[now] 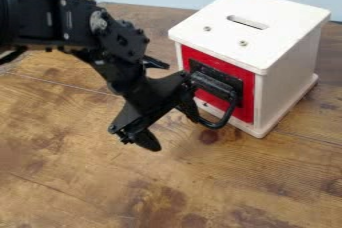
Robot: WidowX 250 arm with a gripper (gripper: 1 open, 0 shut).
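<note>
A white box (285, 82) with a slotted top and a red front panel (201, 42) stands at the right. On the panel is a black fitting with a looped black handle (230, 104). My black gripper (158, 130) is at the left of the handle, pointing down and forward above the floor. One finger reaches low at the front, and the other is partly hidden near the handle. Whether it touches the handle or holds anything is hard to tell.
The wooden floor (160, 192) is clear in front and to the left. A pale wall or board edge runs along the top left behind my arm.
</note>
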